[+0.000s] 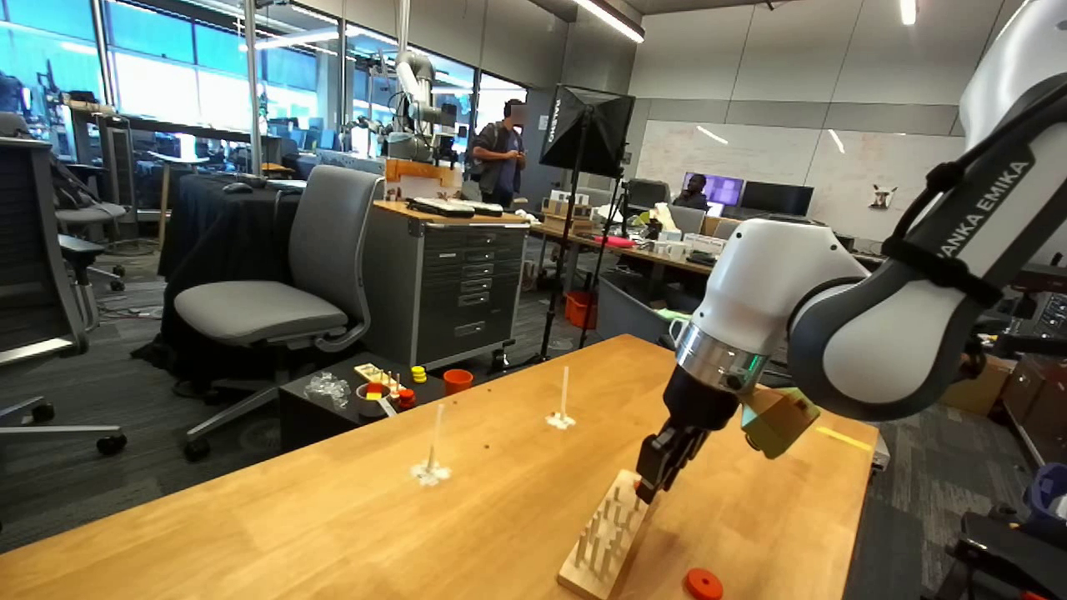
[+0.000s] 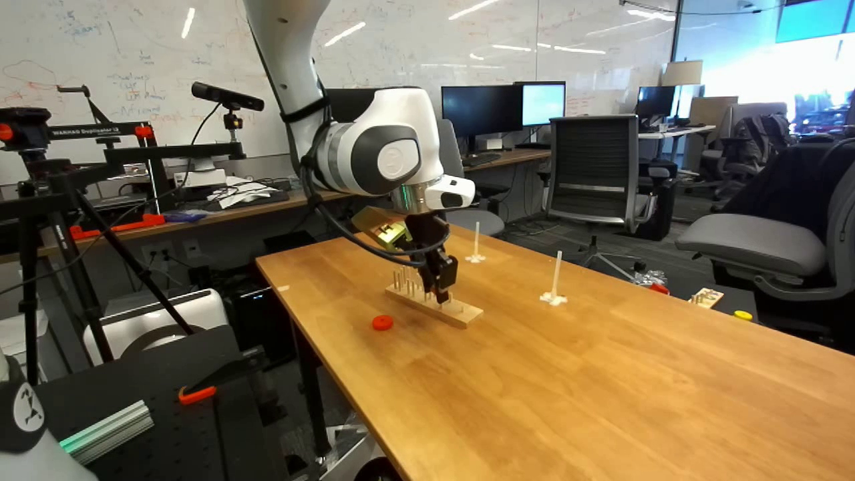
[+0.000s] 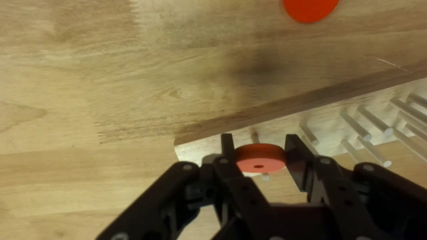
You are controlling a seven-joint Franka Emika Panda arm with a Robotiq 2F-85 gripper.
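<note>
Between the fingertips of my gripper, shut on it, is a red disc [image 3: 261, 158] with a small central hole. In the wrist view the disc appears over the end of a wooden peg board [image 3: 200, 150], near a lone peg [image 3: 255, 138] there; I cannot tell whether the peg passes through the hole. The board [image 1: 583, 572] lies flat on the table, its pegs upright. A second red disc [image 1: 703, 583] rests on the tabletop beside the board. In exterior view 2 the gripper [image 2: 440, 296] hides part of the board, and the held disc hardly shows.
Two thin upright rods, a nearer one [image 1: 434, 450] and a farther one [image 1: 564, 395], stand fixed to the table [image 1: 300, 510]. Bare tabletop surrounds the board. A low black stand [image 1: 310, 425] beyond the table edge carries a red cup [image 1: 458, 380] and other small parts.
</note>
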